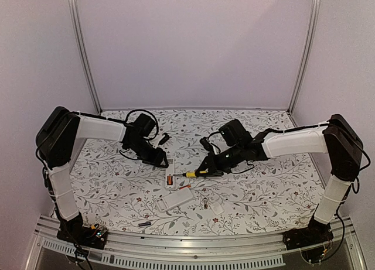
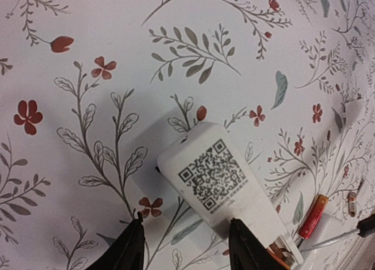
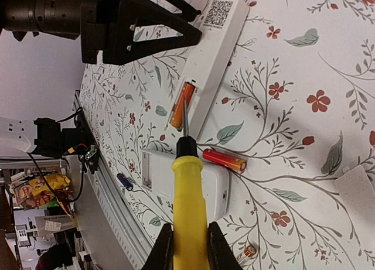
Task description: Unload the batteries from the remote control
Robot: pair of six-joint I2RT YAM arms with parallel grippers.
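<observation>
The white remote [image 3: 212,59] lies with its compartment open at the near end, an orange battery [image 3: 181,103] inside. My left gripper is open and empty at the remote's QR-coded end [image 2: 214,176]. My right gripper is shut on a yellow-handled screwdriver [image 3: 189,200], whose metal tip reaches into the compartment at the battery. A loose red-orange battery [image 3: 224,160] lies beside the remote, next to a white plastic case [image 3: 214,191].
A small dark cylinder [image 1: 144,224] lies near the front edge. A small metallic cell [image 1: 205,204] and a white flat piece [image 3: 357,200] lie right of the case. The table's back is clear.
</observation>
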